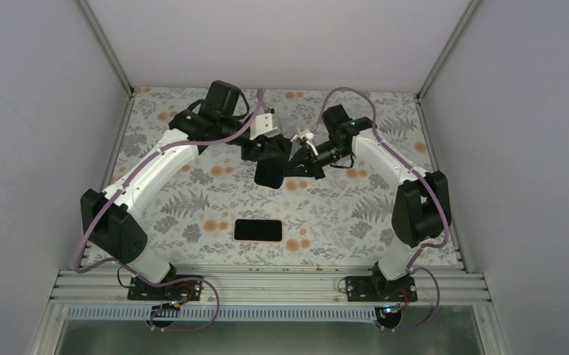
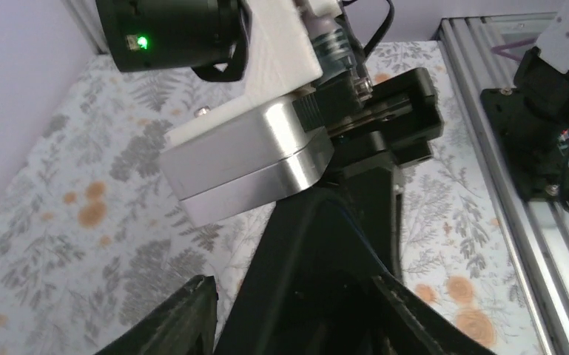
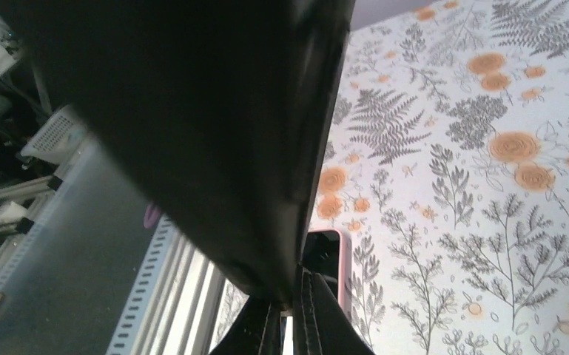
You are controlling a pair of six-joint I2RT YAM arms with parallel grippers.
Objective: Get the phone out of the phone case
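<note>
A flat black phone case is held up above the table; whether anything is inside it cannot be told. My right gripper is shut on its edge, and in the right wrist view the case fills the upper left. In the left wrist view my left gripper has its fingers spread, with the black case seen between them; contact is unclear. A phone with a black screen and pink rim lies flat on the table, below the case in the top view.
The patterned table is clear around the phone. Both arms are close together near the middle. A metal rail runs along the front edge.
</note>
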